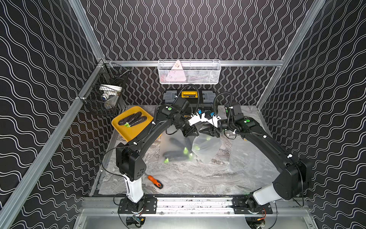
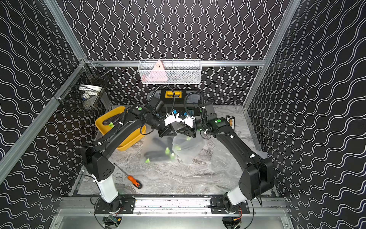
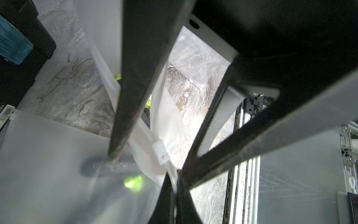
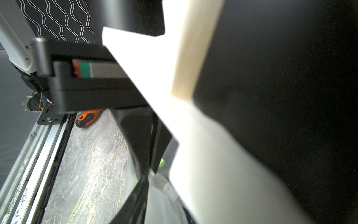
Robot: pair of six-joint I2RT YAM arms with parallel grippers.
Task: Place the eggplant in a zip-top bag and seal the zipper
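Both grippers meet at centre. My left gripper (image 1: 192, 132) is shut on the upper edge of a frosted zip bag (image 1: 205, 148), whose zipper strip with white slider (image 3: 160, 151) runs into its fingertips. My right gripper (image 1: 205, 131) is beside it at that edge; its fingers are largely hidden behind white parts in the right wrist view. Green eggplant tops show through this bag. Another frosted bag (image 1: 175, 154) with eggplants lies flat to its left. More dark eggplants (image 1: 133, 118) sit in the yellow tray at back left.
An orange screwdriver (image 1: 154, 181) lies near the front left. A toolbox (image 1: 205, 97) stands behind the arms, close to them. An empty bag (image 1: 251, 160) lies on the right. The front middle of the marble surface is clear.
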